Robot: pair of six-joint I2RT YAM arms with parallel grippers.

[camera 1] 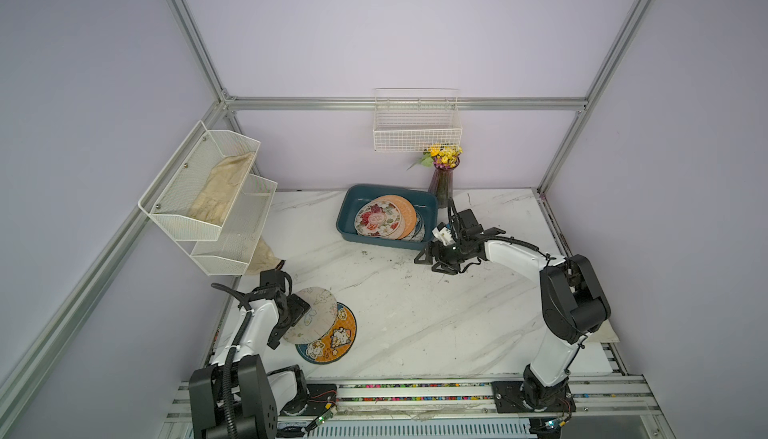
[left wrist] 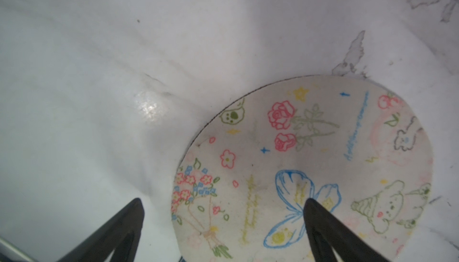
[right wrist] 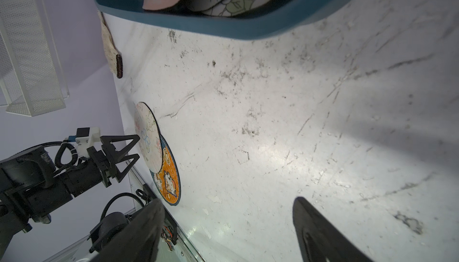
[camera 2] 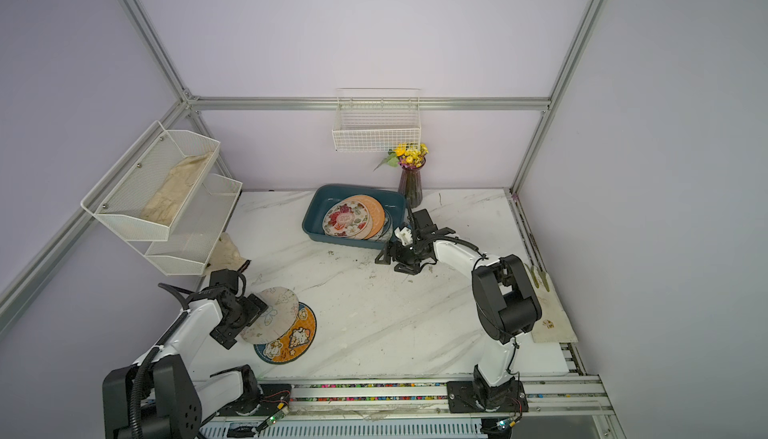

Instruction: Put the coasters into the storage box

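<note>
My left gripper (camera 1: 284, 319) is open low over the pale doodled coaster (camera 1: 317, 311), which overlaps an orange cartoon coaster (camera 1: 332, 341) at front left. In the left wrist view the pale coaster (left wrist: 301, 161) lies partly between and under my fingers, with nothing gripped. The teal box (camera 1: 350, 223) at back centre holds several coasters (camera 1: 382, 219). My right gripper (camera 1: 436, 264) stands part open just in front of the box's right end; in the right wrist view nothing shows between its fingers.
A vase of flowers (camera 1: 442, 183) stands behind the box's right end. White mesh racks (camera 1: 208, 199) hang on the left wall, with a beige cloth (camera 1: 262, 256) below. A wire basket (camera 1: 416, 127) hangs on the back wall. The table's middle is clear.
</note>
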